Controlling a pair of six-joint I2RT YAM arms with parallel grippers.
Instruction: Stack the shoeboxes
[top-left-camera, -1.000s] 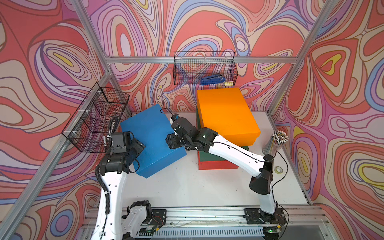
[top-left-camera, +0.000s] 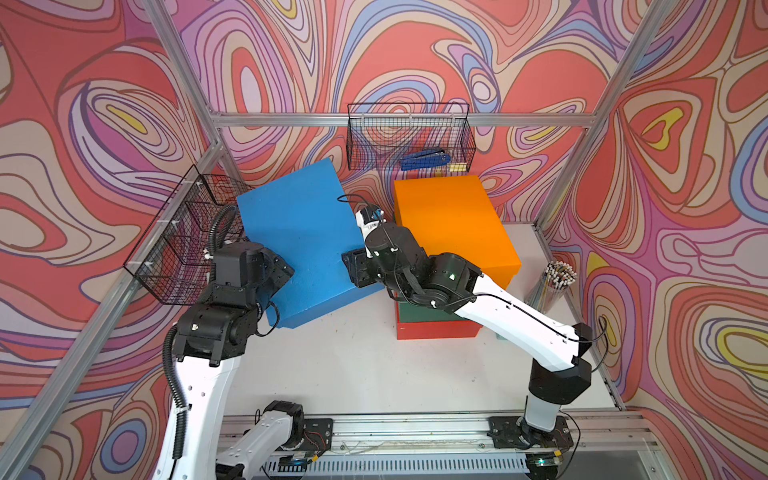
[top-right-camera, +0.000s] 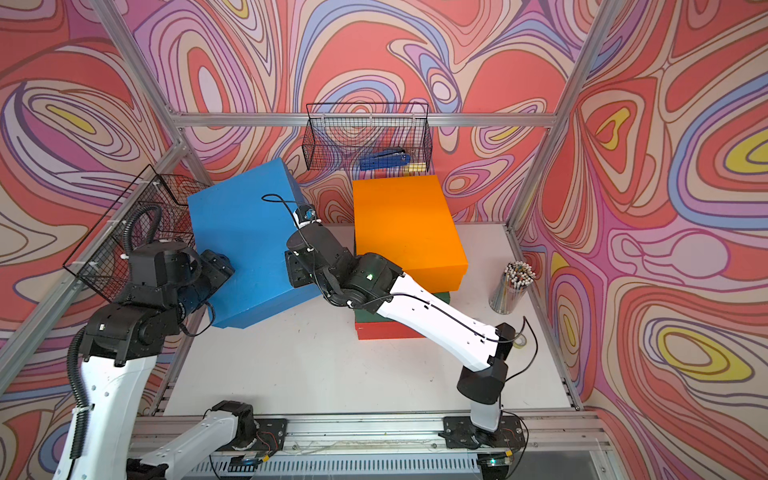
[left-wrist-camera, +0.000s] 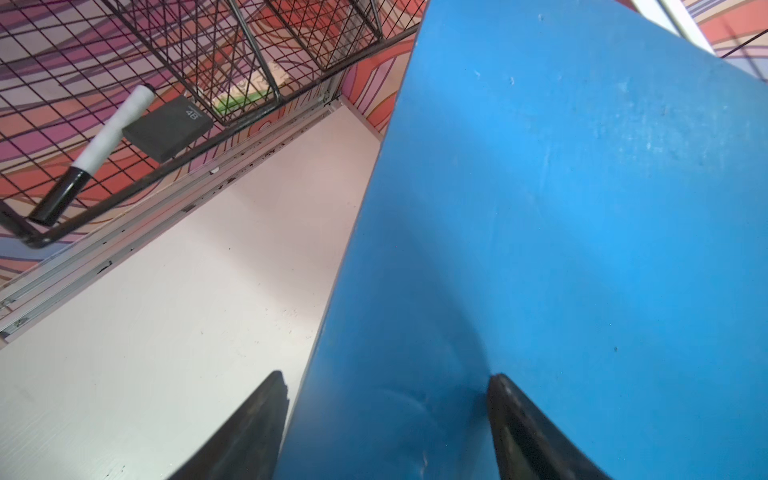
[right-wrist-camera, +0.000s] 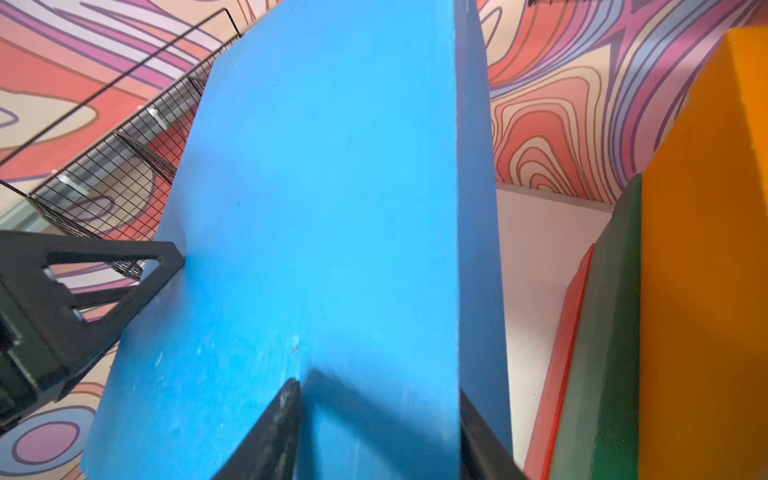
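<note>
A large blue shoebox (top-left-camera: 302, 232) hangs tilted above the table's left side, with my left gripper (top-left-camera: 276, 272) at its left side and my right gripper (top-left-camera: 360, 268) at its right. Both are shut on its edges; the wrist views show their fingers pressed against blue cardboard. To the right stands a stack: an orange box (top-left-camera: 452, 216) on top of a green box (top-left-camera: 428, 313) and a red box (top-left-camera: 436, 329) at the bottom.
Wire baskets hang at the left (top-left-camera: 192, 224) and back (top-left-camera: 408, 132), the left one close to the blue box. A holder of sticks (top-right-camera: 508, 292) stands at the table's right. The front of the table (top-left-camera: 352, 368) is clear.
The blue box has risen and moved to the right, carried by both grippers, which moved with it. The orange, green and red stack has stayed in place.
</note>
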